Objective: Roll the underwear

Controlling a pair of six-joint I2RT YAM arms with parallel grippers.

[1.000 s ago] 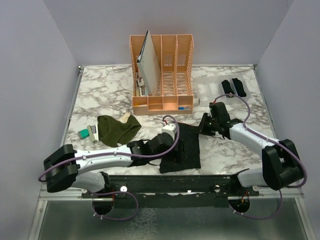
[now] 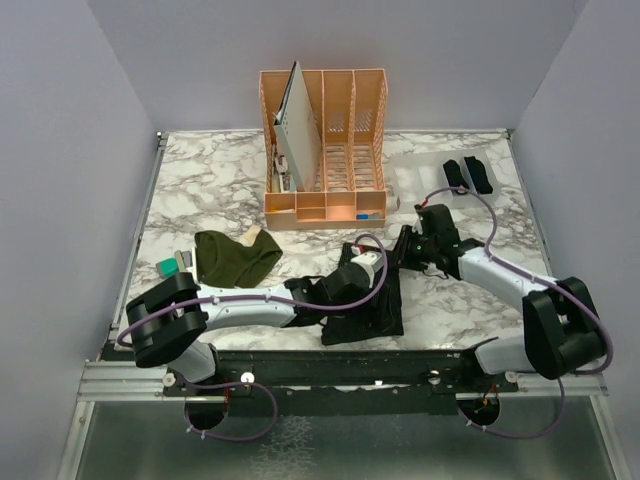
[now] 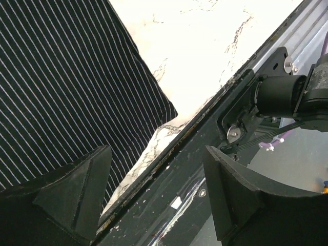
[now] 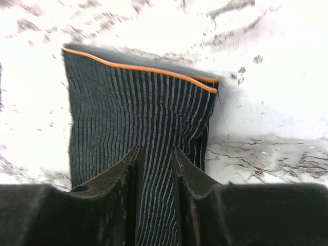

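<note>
The underwear, dark with fine pale stripes (image 2: 350, 332), lies spread near the table's front edge, partly covered by the left arm in the top view. An orange-trimmed waistband edge crosses its far end in the right wrist view, on the striped cloth (image 4: 128, 97). Over the front part hovers my left gripper, fingers wide apart. Beneath it, one cloth corner (image 3: 154, 110) lies flat by the table edge. My right gripper is at the waistband end, its fingers a narrow gap apart. Cloth shows through that gap, apparently not gripped.
An orange divided organizer (image 2: 325, 207) stands at the back centre. Olive cloth (image 2: 235, 262) lies to the left, near a green item (image 2: 167, 267). A clear tray (image 2: 430, 170) with dark rolled items is at back right. Bare marble lies right of the underwear.
My left gripper has moved right over the underwear. The right gripper is about where it was.
</note>
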